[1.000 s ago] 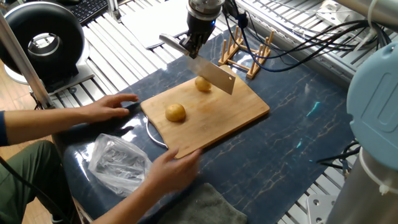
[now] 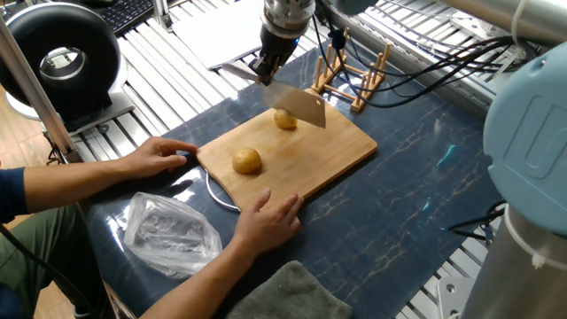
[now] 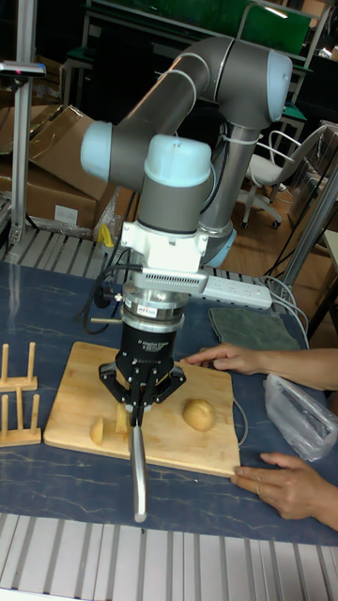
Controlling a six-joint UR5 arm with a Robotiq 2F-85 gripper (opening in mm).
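Observation:
My gripper (image 2: pixel 265 74) is shut on the handle of a cleaver (image 2: pixel 299 103). The metal handle (image 3: pixel 139 476) sticks out toward the viewer in exterior view 3. The broad blade hangs over the wooden cutting board (image 2: pixel 332 155); whether its edge touches anything cannot be told. A rounded potato (image 2: pixel 247 160) lies on the board, apart from the knife. Partly behind the blade in exterior view 1 is more potato (image 2: pixel 283 120). Exterior view 3 shows a cut potato piece (image 3: pixel 97 431) there and another piece (image 3: pixel 122 419) close beside the gripper.
A person's hand (image 2: pixel 267 221) rests at the board's near edge, the other hand (image 2: pixel 159 158) at its left corner. A plastic bag (image 2: pixel 172 235) and grey cloth (image 2: pixel 291 294) lie nearby. A wooden rack (image 2: pixel 356 84) stands behind the board. The dark tabletop on the right is clear.
The person's hands have come onto the board's edges, and the board with the potatoes has shifted slightly left. The cleaver and gripper have moved a little left in exterior view 1.

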